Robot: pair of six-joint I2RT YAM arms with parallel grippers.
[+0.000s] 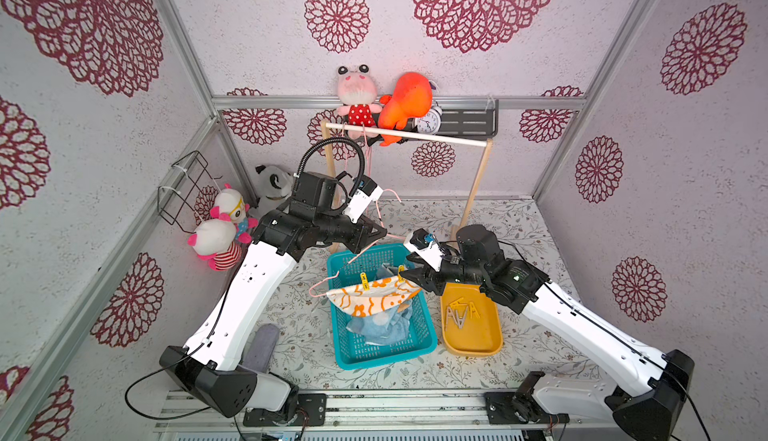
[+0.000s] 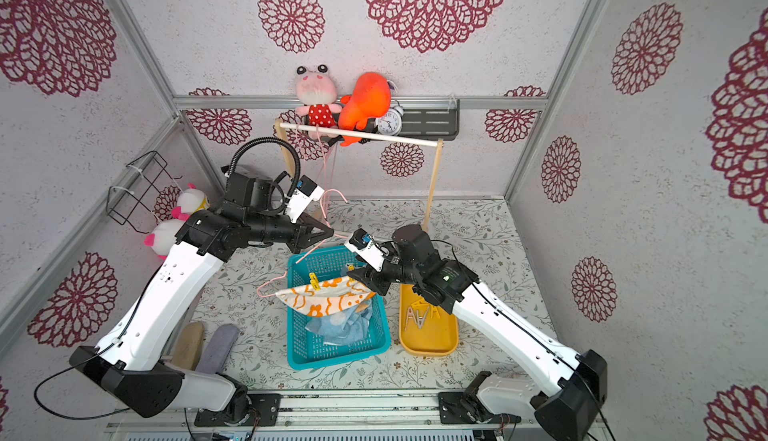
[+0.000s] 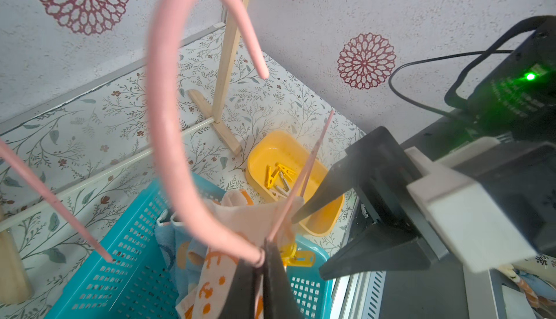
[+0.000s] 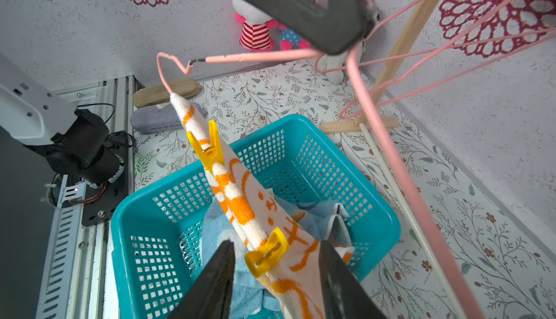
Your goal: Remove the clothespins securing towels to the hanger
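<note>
My left gripper is shut on the pink hanger (image 3: 168,116) by the base of its hook, over the teal basket (image 3: 118,272). An orange-and-white towel (image 4: 243,203) hangs from the hanger down into the basket, pinned by two yellow clothespins (image 4: 205,145). My right gripper is open at the clothespin (image 4: 263,255) nearer it, fingers either side of it in its wrist view. A blue towel (image 4: 226,249) lies in the basket beneath.
A yellow tray (image 1: 472,337) holding several clothespins sits right of the basket. A wooden rack (image 1: 478,169) stands behind. Plush toys (image 1: 228,237) are at the left wall.
</note>
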